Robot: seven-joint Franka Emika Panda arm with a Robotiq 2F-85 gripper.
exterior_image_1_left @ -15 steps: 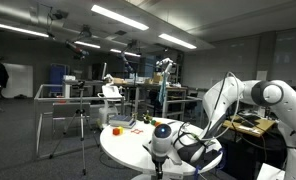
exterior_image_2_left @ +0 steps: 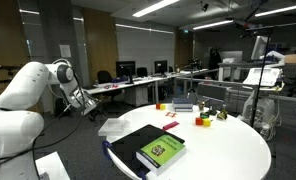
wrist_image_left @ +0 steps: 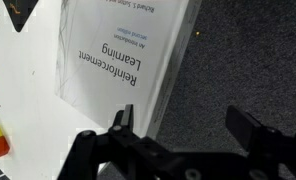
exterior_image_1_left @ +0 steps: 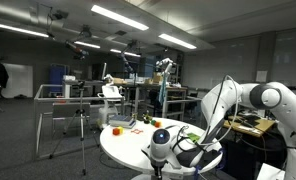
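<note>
A white book [wrist_image_left: 123, 60] with "Reinforcement Learning" on its cover lies on the white table [wrist_image_left: 28, 130], along the table's edge. In the wrist view my gripper is open. One finger [wrist_image_left: 123, 145] overlaps the book's near corner in the picture, and the other is over the dark floor. Nothing shows between them, and I cannot tell whether the book is touched. At the left edge of the table in exterior view 2 is a pale flat object [exterior_image_2_left: 113, 128], apparently this book, with my gripper [exterior_image_2_left: 89, 115] just beyond it.
A green book [exterior_image_2_left: 161, 151] rests on a black item [exterior_image_2_left: 138, 138] at the table's front. Coloured blocks [exterior_image_2_left: 203, 122] and a red object [exterior_image_2_left: 170, 126] stand farther back. Much of the table's right side is clear. A tripod [exterior_image_1_left: 82, 110] stands on the floor.
The arm's wrist has come down a little and shifted slightly in exterior view 1. The objects on the table look unmoved.
</note>
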